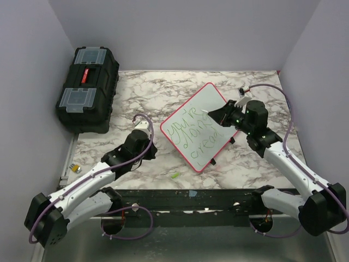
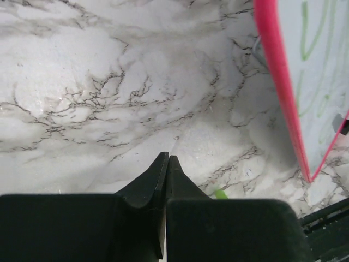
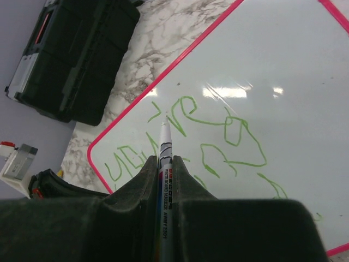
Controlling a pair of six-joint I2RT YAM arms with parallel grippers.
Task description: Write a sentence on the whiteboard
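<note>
The tilted whiteboard (image 1: 207,147) carries green handwriting reading roughly "you're doing gread", partly hidden by my right arm. My right gripper is shut on a white marker (image 3: 166,213), its tip over the upper writing. My left gripper (image 1: 151,152) is left of the board over bare marble; in the left wrist view its fingertips (image 2: 162,164) are together, with nothing visible between them.
A black toolbox (image 1: 87,103) sits at the back left. A small green object (image 1: 175,174) lies below the board, and a yellow item (image 1: 75,168) at the left edge. The marble is clear behind the board's left side.
</note>
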